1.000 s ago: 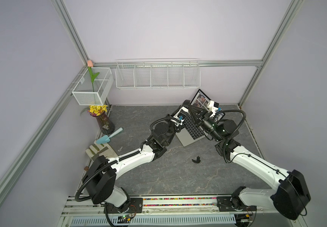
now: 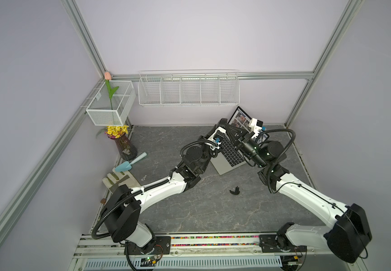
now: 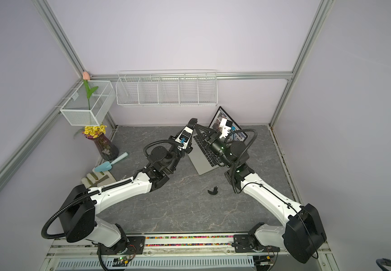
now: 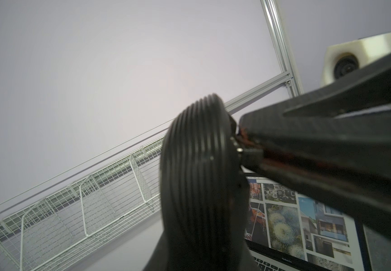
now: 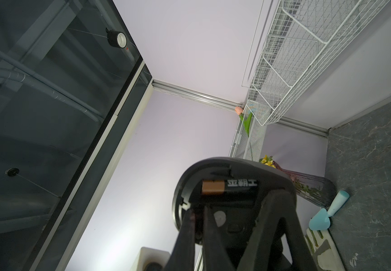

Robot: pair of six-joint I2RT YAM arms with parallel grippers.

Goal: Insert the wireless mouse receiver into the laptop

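My left gripper (image 2: 218,130) is shut on a black mouse (image 4: 198,180), held up above the laptop with its ribbed side toward the left wrist camera. In the right wrist view its underside faces me, with a battery (image 5: 228,186) in the uncovered compartment. My right gripper reaches into that compartment, fingers close together. Between its fingertips, in the left wrist view, sits the small receiver (image 4: 251,157), its metal end right at the mouse; whether it is clear of its slot I cannot tell. The opened laptop (image 2: 224,164) stands behind, its screen partly hidden by the right arm.
A small black part (image 2: 234,190), perhaps the mouse's cover, lies on the table in front of the laptop. A vase (image 2: 125,148), blue trowel (image 2: 129,164) and pale glove-like item (image 2: 109,180) stand at the left. Wire baskets (image 2: 188,90) hang behind. The front table is clear.
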